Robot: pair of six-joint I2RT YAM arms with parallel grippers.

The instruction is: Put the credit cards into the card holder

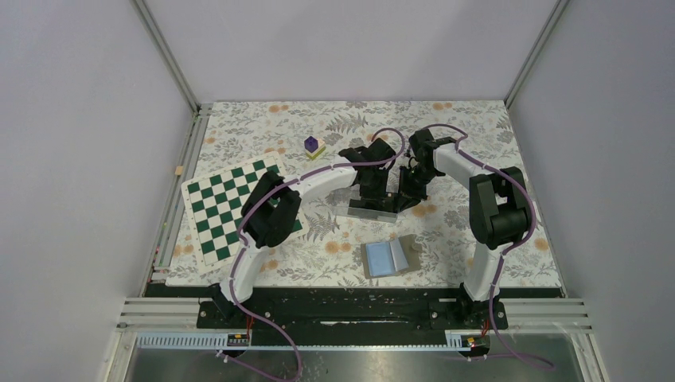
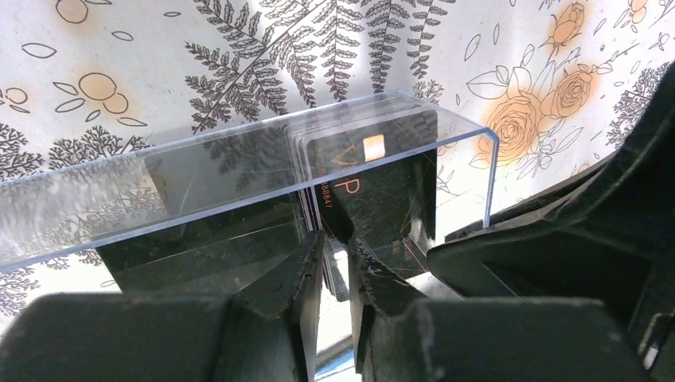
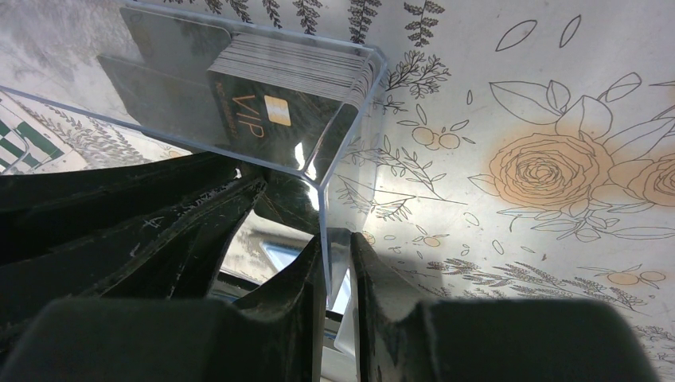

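A clear box [image 1: 372, 213] stands mid-table. In the left wrist view a stack of black cards [image 2: 374, 179] with gold marks leans inside it, beside more black cards. My left gripper has its fingertips at the stack's near edge, only a narrow gap between them. Whether they grip a card I cannot tell. In the right wrist view my right gripper is shut on the box's clear side wall [image 3: 325, 231]. An open brown folder with light-blue pages [image 1: 380, 259], seemingly the card holder, lies in front of the box.
A green-and-white checkered board [image 1: 219, 207] lies to the left, partly under my left arm. A small purple and yellow block [image 1: 312, 146] sits behind it. My two grippers stand close together; the table's right side is largely free.
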